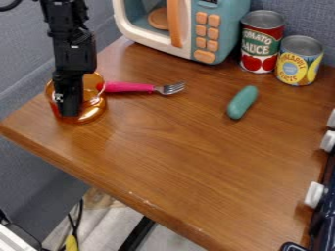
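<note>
My black gripper (69,98) hangs low over an orange, shiny plate or bowl (93,108) at the left end of the wooden table, its tip inside or against it; whether the fingers are open or shut is hard to see. A pink-handled fork (131,87) lies just right of the orange item. A teal cylindrical object (242,102) lies farther right.
A toy microwave (181,22), a tomato sauce can (261,43) and a yellow can (300,62) stand at the back. A dark appliance with white knobs (318,221) lines the right edge. The table's middle and front (183,167) are clear.
</note>
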